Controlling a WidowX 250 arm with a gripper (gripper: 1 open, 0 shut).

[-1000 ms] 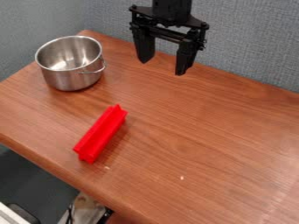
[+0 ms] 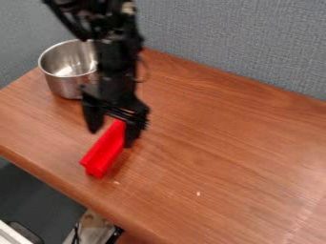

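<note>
A red, elongated block [image 2: 103, 153] lies diagonally on the wooden table near its left front. My black gripper [image 2: 112, 127] hangs open over the far end of the block, its two fingers apart on either side; whether they touch it I cannot tell. A steel pot [image 2: 61, 67] stands at the back left, partly behind the arm.
The wooden table [image 2: 230, 162] is clear through the middle and right. A grey textured wall [image 2: 230, 38] runs along the back. The table's left front edge is close to the red block, with dark floor and cables beyond.
My gripper has moved from the back middle of the table forward, left and down to the red block, which now lies partly hidden under it. The block looks unmoved.
</note>
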